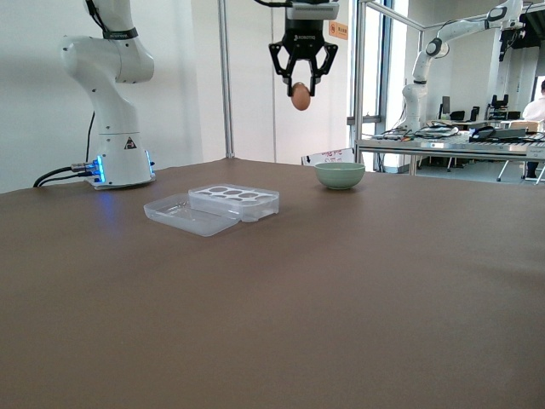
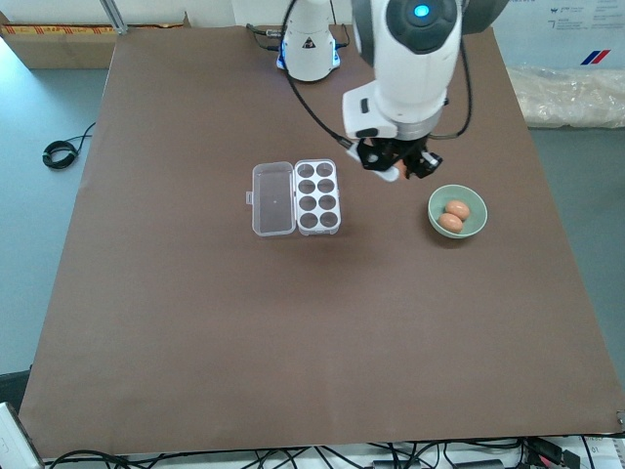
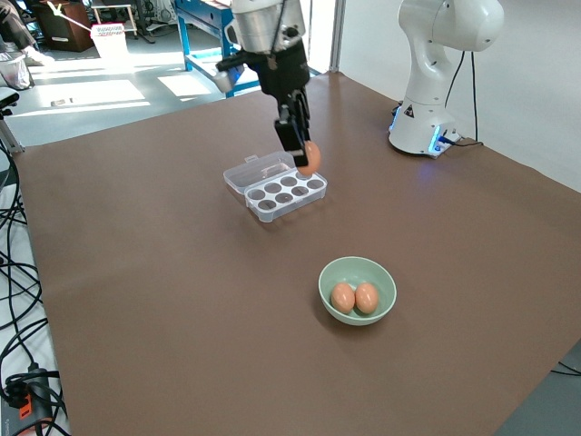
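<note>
My gripper (image 1: 301,85) is shut on an egg (image 1: 301,97), held in the air above the table between the egg box and the bowl; the egg also shows at the fingertips in the right view (image 3: 311,159). The clear plastic egg box (image 2: 317,195) lies open on the table, lid to the left in the left view, its visible wells empty. The pale green bowl (image 2: 457,233) sits right of it with two brown eggs (image 3: 343,298) inside.
The brown table (image 2: 293,332) is clear around box and bowl. The arm's base (image 1: 123,162) stands at its back edge. Cables (image 3: 18,291) run outside one table edge.
</note>
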